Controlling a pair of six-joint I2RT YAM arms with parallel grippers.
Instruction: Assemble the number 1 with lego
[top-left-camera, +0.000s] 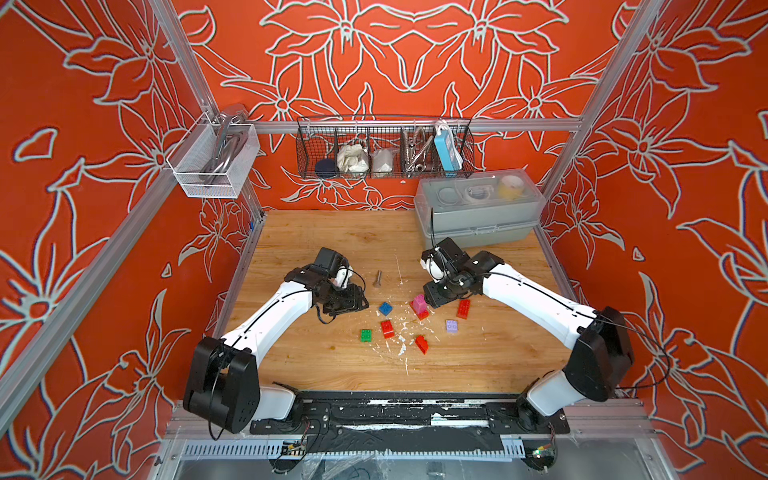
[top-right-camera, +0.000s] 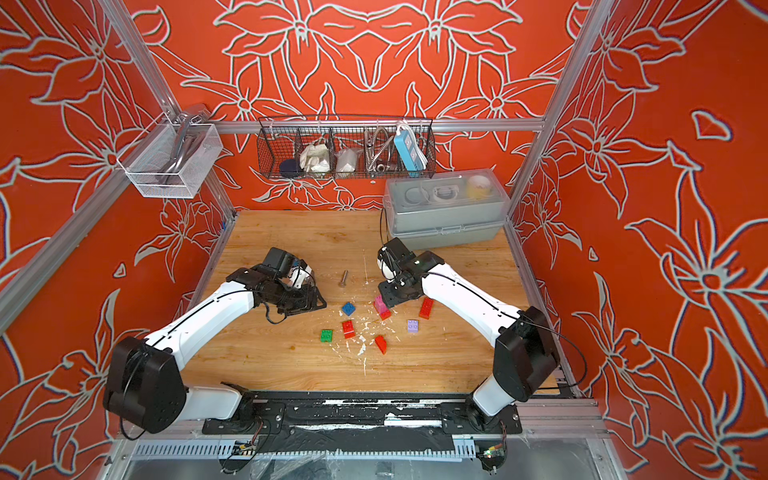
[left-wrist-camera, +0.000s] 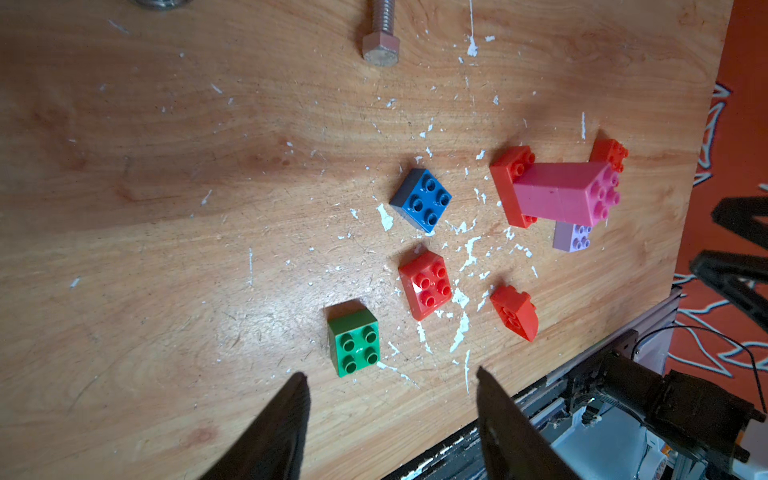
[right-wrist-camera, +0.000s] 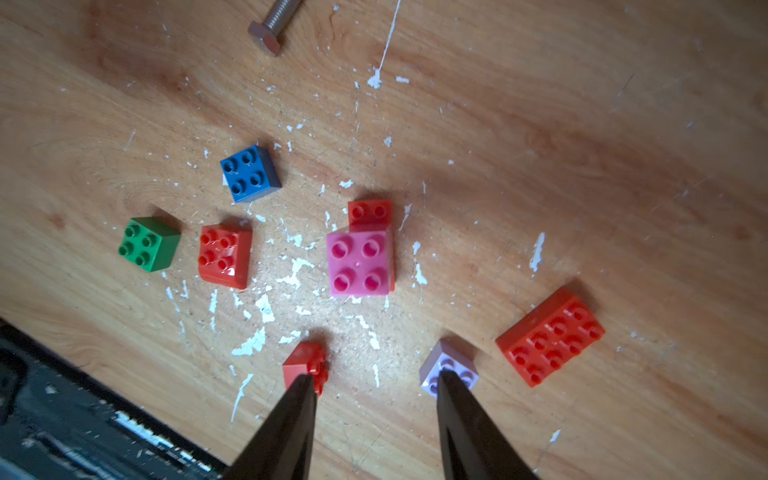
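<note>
A tall pink brick (right-wrist-camera: 358, 257) stands on a red brick (right-wrist-camera: 369, 208) mid-table. Around them lie a blue brick (right-wrist-camera: 249, 173), a green brick (right-wrist-camera: 152, 244), a red square brick (right-wrist-camera: 224, 260), a small red sloped piece (right-wrist-camera: 304, 364), a lilac brick (right-wrist-camera: 446, 368) and a long red brick (right-wrist-camera: 550, 336). My right gripper is open above and beside the pink stack, holding nothing. My left gripper is open over the left of the table, near the green brick, holding nothing.
A metal bolt (left-wrist-camera: 381, 44) lies behind the bricks. A lidded plastic box (top-left-camera: 476, 224) fills the back right; a wire basket (top-left-camera: 384, 148) hangs on the back wall. The table's back left is clear.
</note>
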